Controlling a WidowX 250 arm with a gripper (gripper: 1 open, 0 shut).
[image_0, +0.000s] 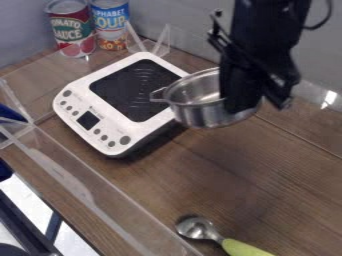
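Note:
A steel pot (201, 105) is held up in the air over the wooden surface, just right of the white hot plate (87, 110) with its black top. My black gripper (238, 95) is at the pot's right side, shut, with the pot's rim apparently pinched between its fingers; the fingertips are mostly hidden.
A tomato sauce can (72, 28) and an alphabet soup can (111, 22) stand at the back left. A scoop with a green handle (243, 248) lies at the front. The wooden surface between is clear. Clear plastic edges border the area.

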